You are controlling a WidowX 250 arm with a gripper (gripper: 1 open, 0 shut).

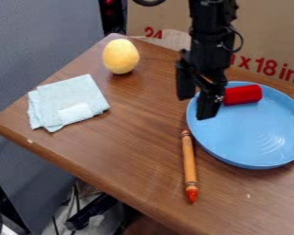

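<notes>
The black gripper hangs over the left rim of a blue plate, its two fingers apart, one left of the rim, the other in front of a red cylindrical object lying on the plate. Whether anything is between the fingers is hard to tell; none shows. An orange crayon lies in front of the plate. A yellow oval object and a folded pale cloth lie to the left.
The wooden table has clear room at its middle and front left. A cardboard box stands behind. The table's left edge drops to a grey surface.
</notes>
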